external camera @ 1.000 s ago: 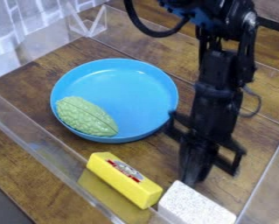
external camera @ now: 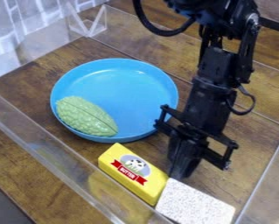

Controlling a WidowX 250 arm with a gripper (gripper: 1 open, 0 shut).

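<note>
A blue plate [external camera: 136, 92] lies on the wooden surface with a green, bumpy bitter gourd [external camera: 86, 115] on its left side. A yellow butter box [external camera: 132, 173] lies at the lower middle, beside a white speckled block [external camera: 194, 206]. My black gripper [external camera: 186, 156] is low over the surface, right of the plate and just behind the yellow box and the white block. It is shut, and nothing shows between its fingers.
A clear plastic wall runs along the left and front, with another clear edge at the right. Bare wood shows at the upper left, upper right and right of the gripper.
The gripper has shifted slightly up and left since about a second ago. The yellow box appears turned slightly since a second ago, its printed label now clearer.
</note>
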